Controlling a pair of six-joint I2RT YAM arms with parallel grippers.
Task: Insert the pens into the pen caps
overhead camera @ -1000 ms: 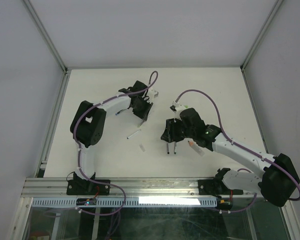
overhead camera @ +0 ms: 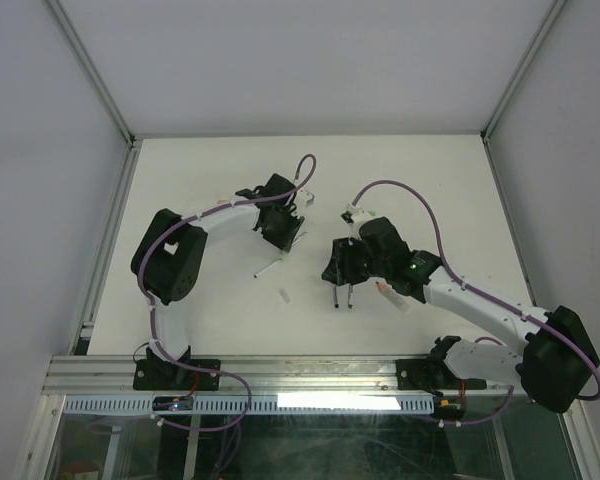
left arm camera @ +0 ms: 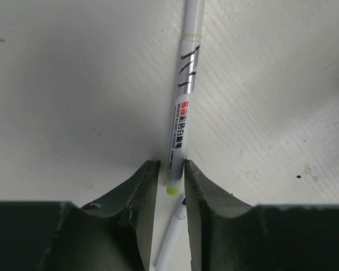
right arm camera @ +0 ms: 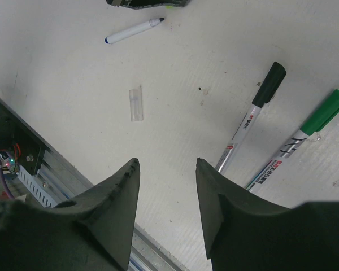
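Observation:
In the left wrist view a silver-white marker (left arm camera: 183,96) with red and black print lies on the table, its lime-green end low between the fingers of my left gripper. The fingers are part open around that end, with a gap showing on the left side. My right gripper stands open and empty. Beyond its fingertips lie a black-capped marker (right arm camera: 242,125) and a green-capped marker (right arm camera: 291,145). A small white pen (right arm camera: 134,31) with dark ends rests near the left gripper.
A short clear piece (right arm camera: 136,104) lies alone on the table. An orange-and-white item (overhead camera: 392,296) sits beside the right arm. The table's front left (overhead camera: 180,320) and back (overhead camera: 400,160) are free.
My left gripper has shifted slightly left and toward the front edge, and a pen now shows on its right side. The right arm has stayed still.

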